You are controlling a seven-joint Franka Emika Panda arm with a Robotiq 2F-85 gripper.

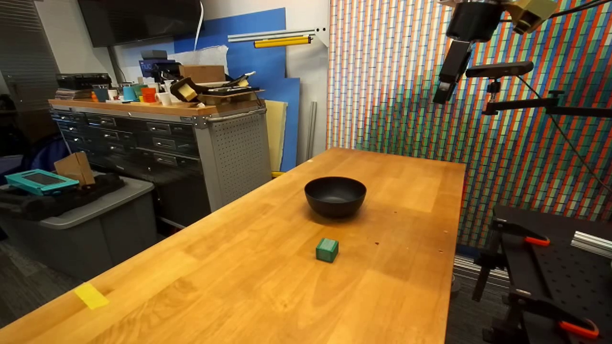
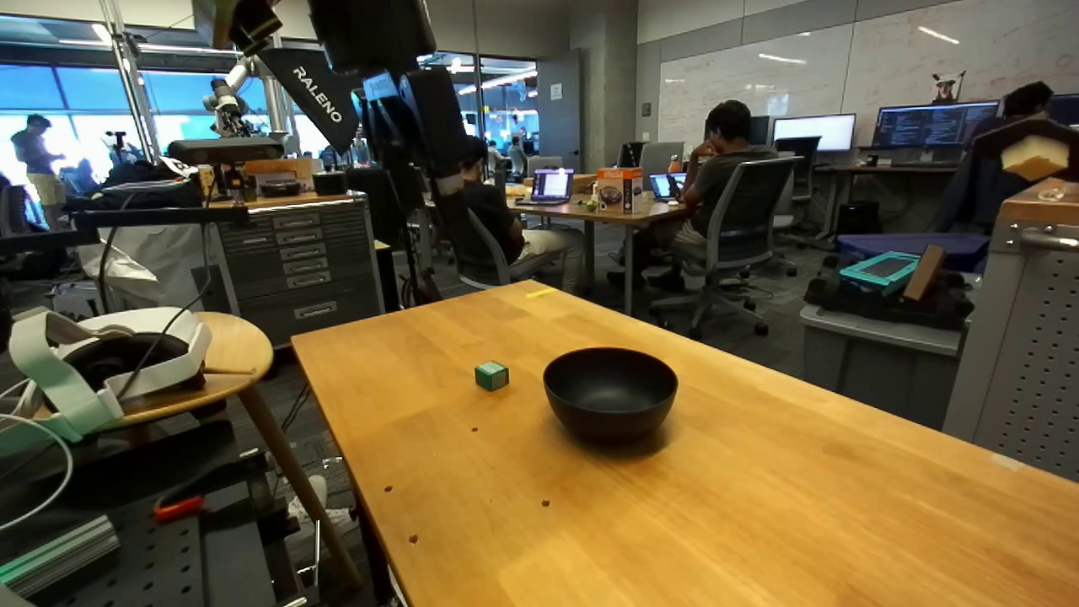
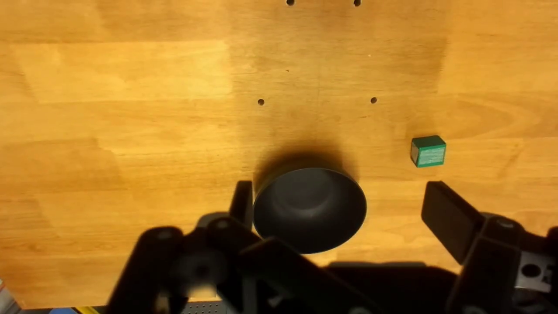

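A small green cube (image 1: 327,250) rests on the wooden table, a short way from a black bowl (image 1: 335,198) that stands upright; the two do not touch. From above, in the wrist view, the bowl (image 3: 311,212) looks empty and the cube (image 3: 429,151) lies to its right. My gripper hangs high over the table, its fingers spread wide with nothing held between them. In exterior view 2 the cube (image 2: 492,375) is left of the bowl (image 2: 609,394), with the dark gripper (image 2: 445,187) up in the air behind them.
Bare tabletop (image 2: 809,506) surrounds both objects, apart from small holes and a strip of yellow tape (image 1: 91,295) near one edge. A camera on a stand arm (image 1: 499,69) juts out beside the gripper. Beyond the table's side is a black bench (image 1: 562,275) with clamps.
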